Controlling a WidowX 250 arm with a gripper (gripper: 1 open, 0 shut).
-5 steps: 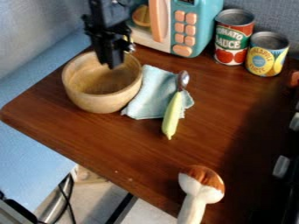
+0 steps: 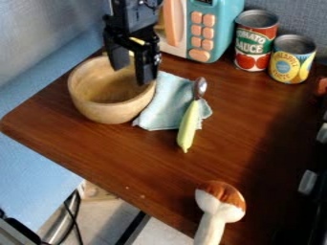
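Note:
My black gripper (image 2: 133, 59) hangs over the wooden bowl (image 2: 92, 100) at the upper left, its fingers pointing down at the bowl's back and right part. Whether it holds anything is unclear. Beside the bowl a light blue cloth (image 2: 163, 107) lies on the table, with a spoon with a pale green handle (image 2: 189, 124) resting across its right side.
A teal toy microwave (image 2: 217, 29) stands at the back, with a tomato sauce can (image 2: 253, 43) and a yellow can (image 2: 292, 61) to its right. A toy mushroom with a brown cap and a white stem (image 2: 220, 201) is at the front of the table (image 2: 128, 163). The centre right is clear.
My gripper has shifted slightly to the right and toward the camera over the bowl. The objects on the table have not moved.

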